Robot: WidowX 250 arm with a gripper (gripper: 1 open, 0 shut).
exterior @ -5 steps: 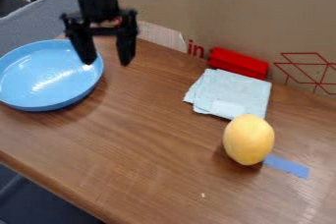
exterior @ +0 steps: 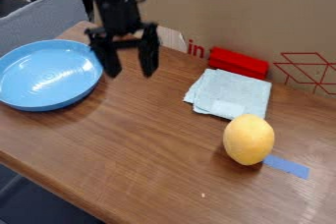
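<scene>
My black gripper (exterior: 130, 62) hangs open over the table, just right of the blue plate (exterior: 45, 75) at the left, with nothing visible between its blurred fingers. A round yellow fruit (exterior: 249, 139) stands on the wooden table (exterior: 144, 159) at the lower right, on or beside a strip of blue tape (exterior: 288, 167). A folded light-blue cloth (exterior: 229, 96) lies at the middle right, with a red block (exterior: 238, 63) behind it.
A cardboard wall (exterior: 262, 22) closes off the back. A grey padded edge (exterior: 39, 22) runs along the back left. The middle and front of the table are clear.
My gripper has shifted a little to the right over the last second. The plate, fruit, cloth and block are unmoved.
</scene>
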